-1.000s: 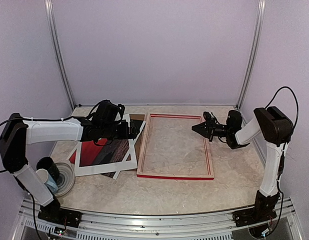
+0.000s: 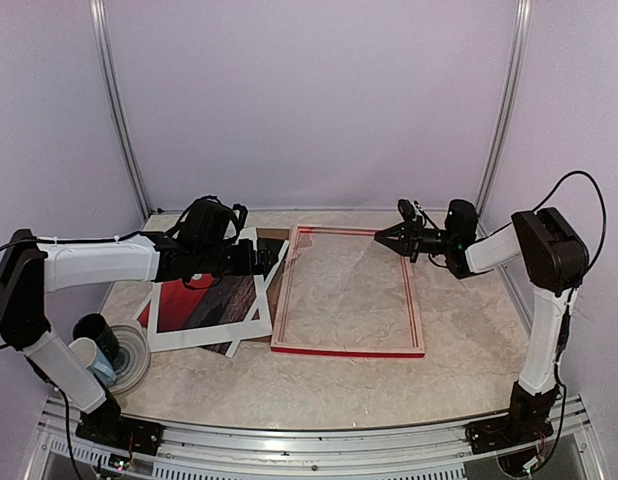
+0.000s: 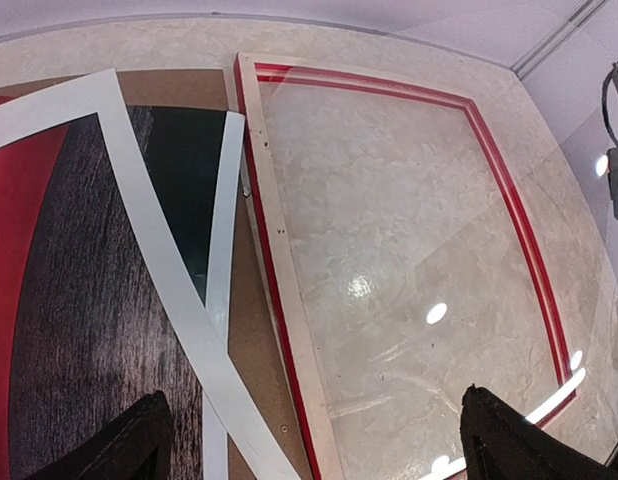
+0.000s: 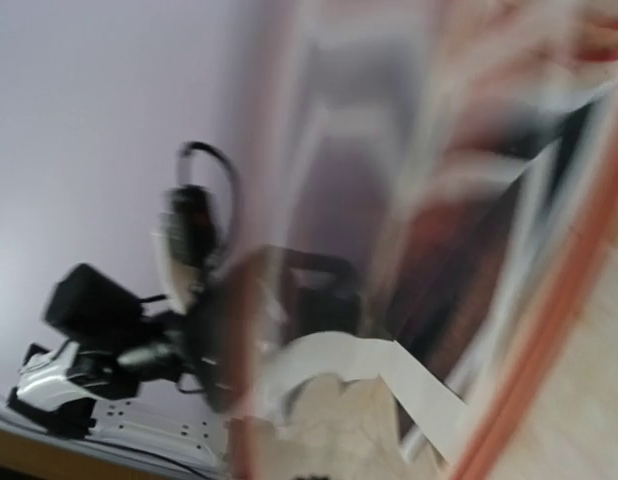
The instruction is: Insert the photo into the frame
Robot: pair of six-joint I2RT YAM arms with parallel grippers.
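The red-edged frame (image 2: 349, 352) with a clear pane lies mid-table. To its left are a red and dark photo (image 2: 214, 303) and white mat borders (image 2: 204, 336), overlapping on a brown board (image 3: 251, 330). The left wrist view shows this overlap beside the frame's left side. My left gripper (image 2: 264, 262) is open above the photo's right part, its fingers (image 3: 514, 440) apart with nothing between. At the frame's far right corner is my right gripper (image 2: 379, 238), shut, with nothing visible between its fingers. Whether it touches the frame cannot be told; the right wrist view is blurred.
At the front left stand a dark cup (image 2: 95, 332), a light blue cup (image 2: 91, 358) and a round plate-like stack (image 2: 132, 362). Bare table shows in front of the frame and to its right. Walls close in the back and sides.
My right gripper has shifted slightly left and toward the back. The frame has slid a little to the left. The left arm has drifted only slightly.
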